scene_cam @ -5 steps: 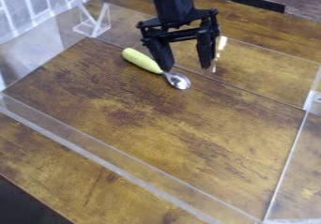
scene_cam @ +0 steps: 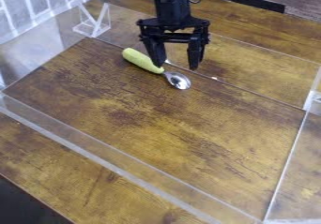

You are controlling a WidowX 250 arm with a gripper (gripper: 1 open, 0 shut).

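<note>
My black gripper (scene_cam: 175,52) is in the upper middle of the camera view, open, hanging above the wooden board with no object visible between its fingers. Just below it and to the left lies a pale yellow-green cylinder (scene_cam: 141,59), and a silver spoon (scene_cam: 177,81) lies at its right end; whether they are one utensil or two things touching is hard to tell. A small pale speck sits right of the spoon.
Clear plastic walls (scene_cam: 78,134) surround the work area, with a white bracket (scene_cam: 92,22) at the back left. The front and right of the board are empty.
The gripper has turned and shifted slightly left and up. The pale item seen behind its right finger earlier is no longer visible. The spoon and cylinder have not moved.
</note>
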